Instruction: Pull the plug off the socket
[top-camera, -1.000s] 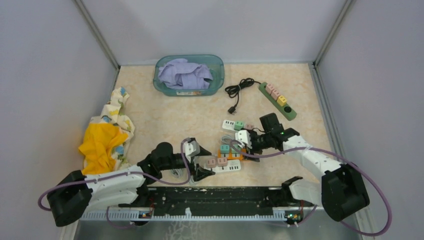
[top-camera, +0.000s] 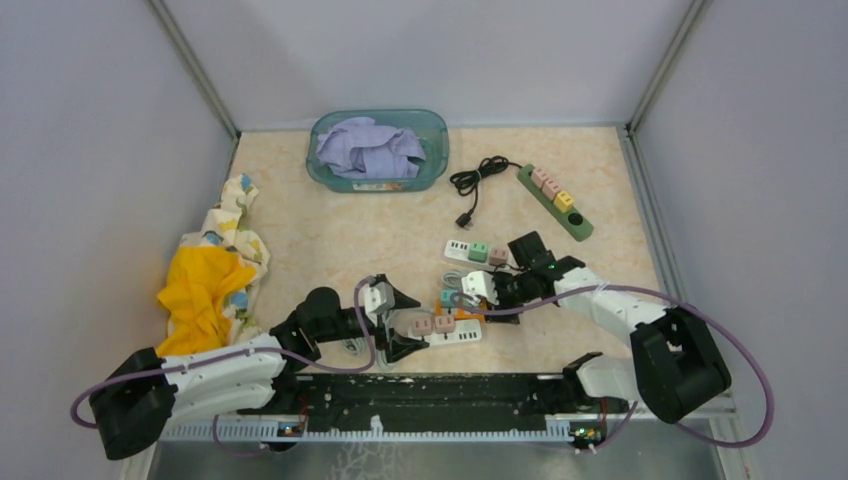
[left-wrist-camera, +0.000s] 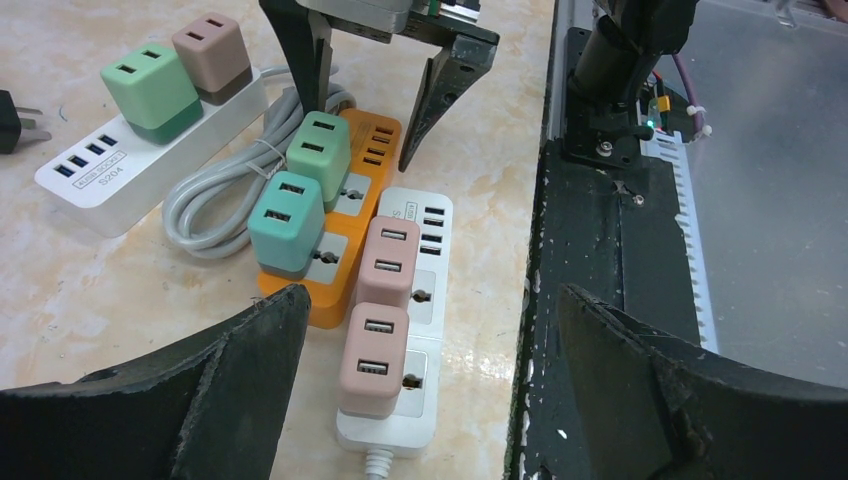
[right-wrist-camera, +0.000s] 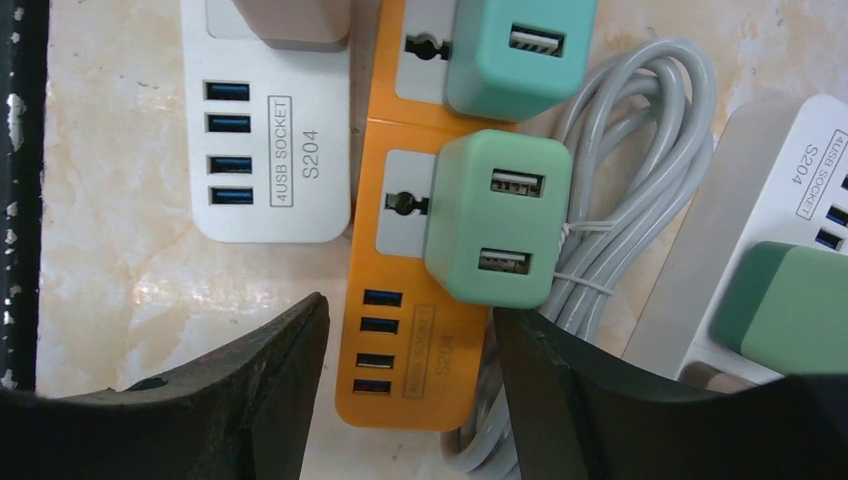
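An orange power strip (right-wrist-camera: 400, 380) carries a green plug (right-wrist-camera: 497, 210) and a teal plug (right-wrist-camera: 520, 70). My right gripper hangs part open at the orange strip's end, its fingers just beside the green plug, apparently not closed on it. My left gripper is open in front of a white strip (left-wrist-camera: 428, 280) with two pink plugs (left-wrist-camera: 372, 360), nothing held between its fingers.
Another white strip (left-wrist-camera: 100, 195) with green and pink plugs and a coiled grey cable (left-wrist-camera: 200, 205) lie alongside. Behind are a green strip (top-camera: 532, 190), a black cable and a teal bin (top-camera: 430, 160). Cloths (top-camera: 200, 300) lie left.
My right arm has shifted slightly toward the front of the table, over the orange strip's end. The left arm has hardly moved.
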